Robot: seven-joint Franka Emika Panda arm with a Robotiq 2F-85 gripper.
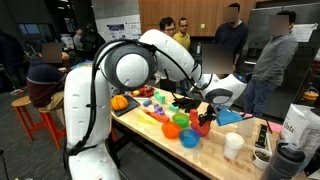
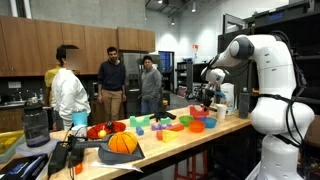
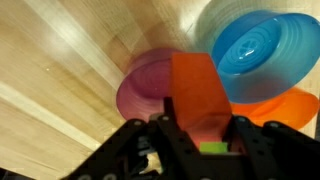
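My gripper is shut on an orange-red object (image 3: 198, 85), whose upper face fills the space between the fingers in the wrist view. Beneath it, a pinkish-red bowl (image 3: 143, 88) shows partly, its right side hidden by the held object. In exterior view 1 the gripper (image 1: 203, 104) hangs just over the red bowl (image 1: 200, 127) on the table. How far the held object is from the bowl is hard to tell.
Close by are a blue bowl (image 1: 190, 138), an orange bowl (image 1: 172, 130) and a green bowl (image 1: 181, 119). A white cup (image 1: 233, 146) stands to the right. An orange ball (image 2: 123, 143) lies at the table's other end. Several people stand behind the table.
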